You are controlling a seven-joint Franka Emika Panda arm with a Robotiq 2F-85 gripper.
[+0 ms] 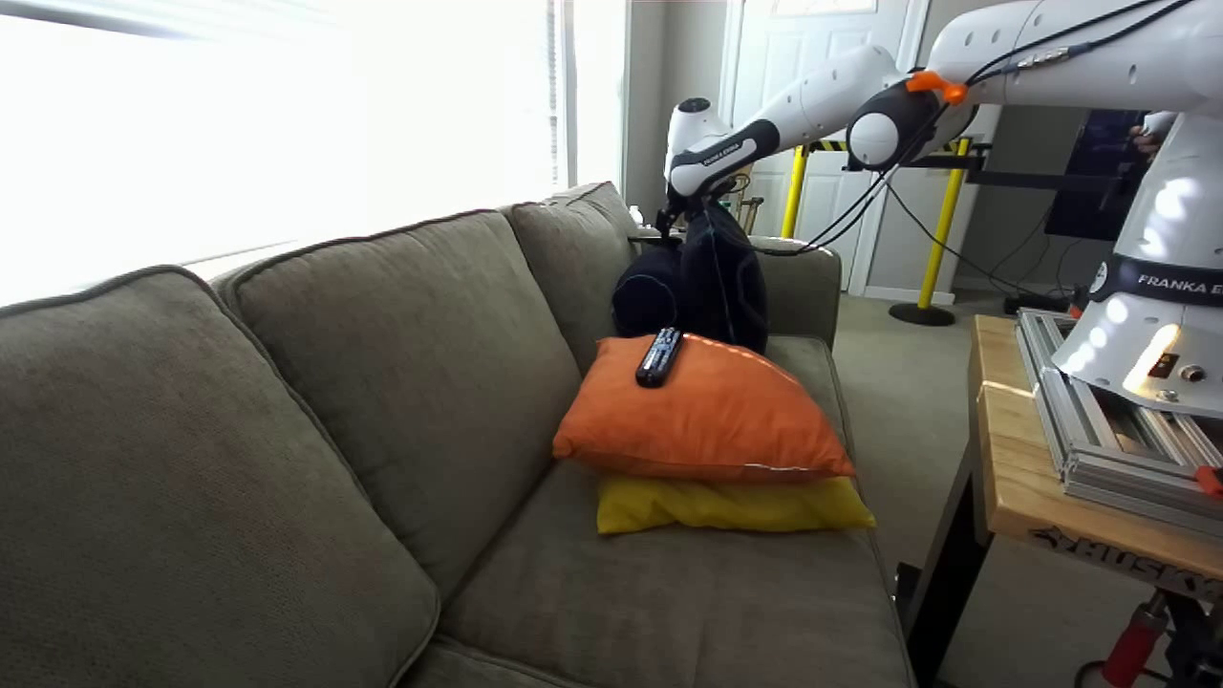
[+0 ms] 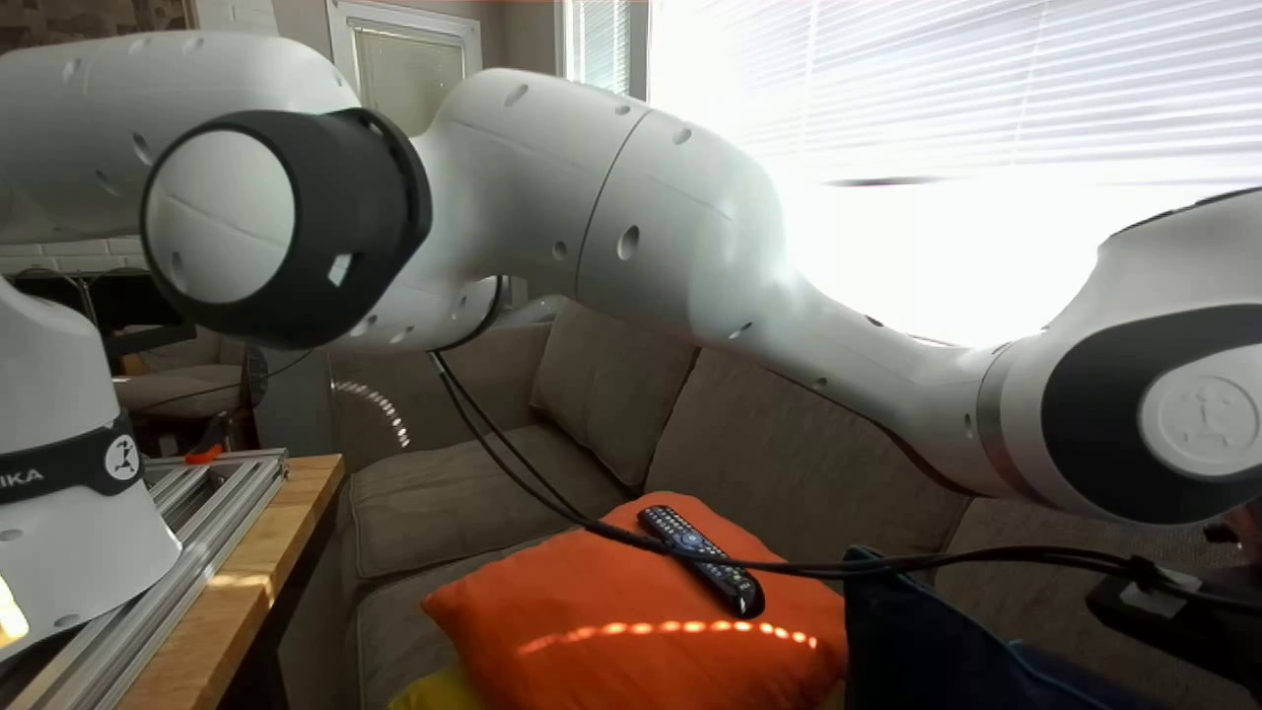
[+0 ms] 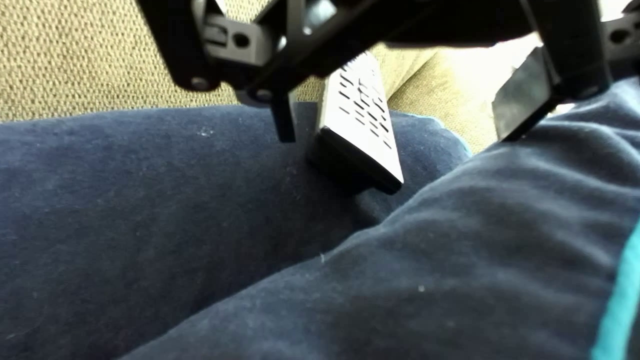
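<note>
In the wrist view my gripper is open, its two fingers wide apart. Between and beyond them lies a remote [image 3: 363, 114] with a pale, glare-lit button face, resting on a dark blue cushion [image 3: 210, 180]; neither finger visibly grips it. A second black remote [image 1: 659, 357] lies on top of the orange pillow [image 1: 711, 419], also seen in exterior view 2 as a remote [image 2: 700, 556] on the pillow. In exterior view 1 my hand is down at the dark blue cushions [image 1: 724, 281] at the sofa's far end, its fingertips hard to make out.
Under the orange pillow is a yellow pillow [image 1: 734, 505]. The grey-brown sofa [image 1: 344, 378] has a backrest along the window, and its near seat is bare. A wooden bench [image 1: 1032, 459] carries the arm's base. Black cables [image 2: 757, 566] hang below the arm.
</note>
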